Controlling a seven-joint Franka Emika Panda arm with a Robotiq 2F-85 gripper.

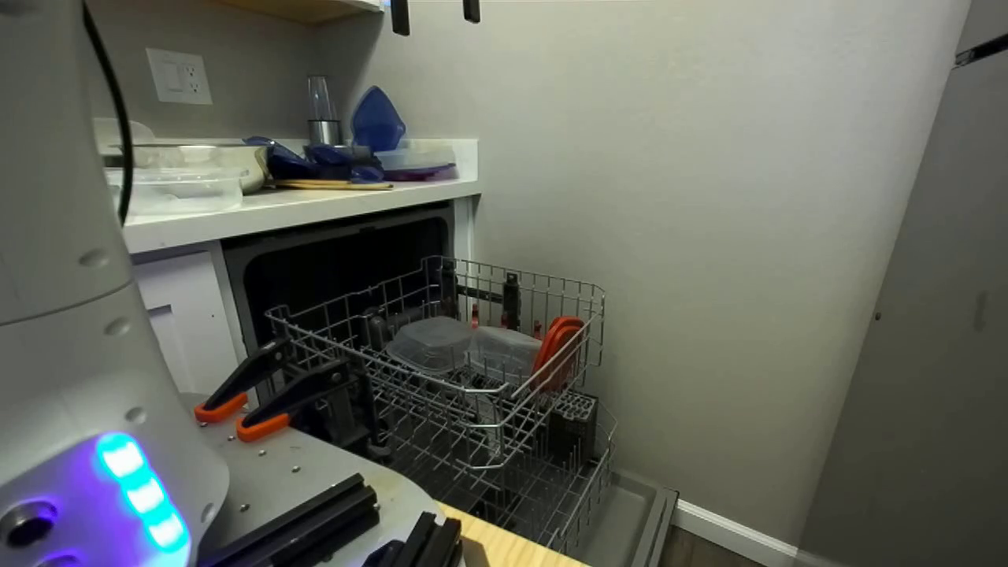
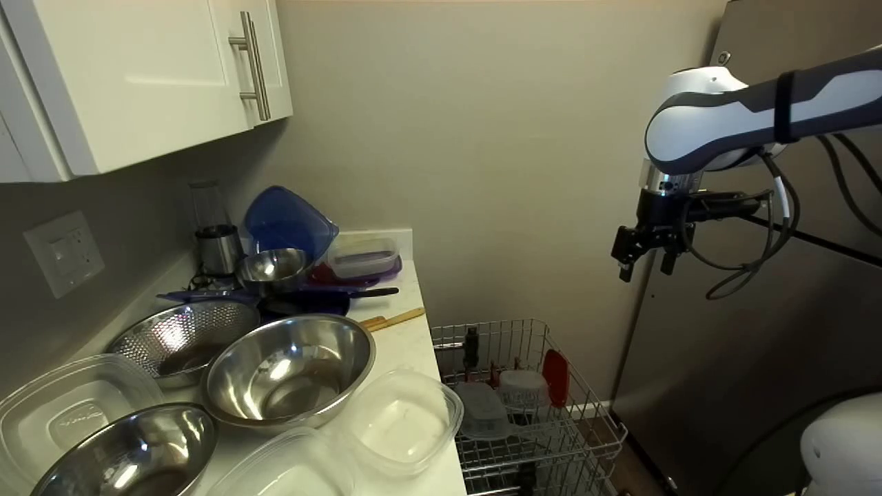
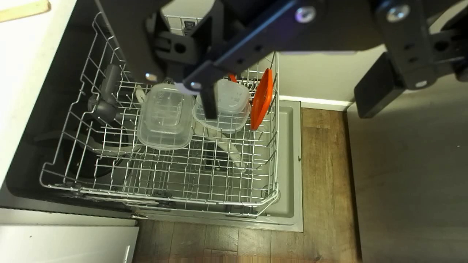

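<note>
High above the pulled-out dishwasher rack, my gripper stands open, its two fingers wide apart with nothing between them. The second exterior view has the gripper in front of the wall, right of the rack; only its fingertips show at the top edge of the first. In the upper rack lie a clear rectangular container and a second clear container, partly covered by a finger in the wrist view. A red lid-like piece leans upright at the rack's right side.
Steel bowls, a colander, clear containers and blue pieces crowd the counter. Above it hangs a white cabinet. A grey upright panel stands to the right. The rack's front part is mostly empty.
</note>
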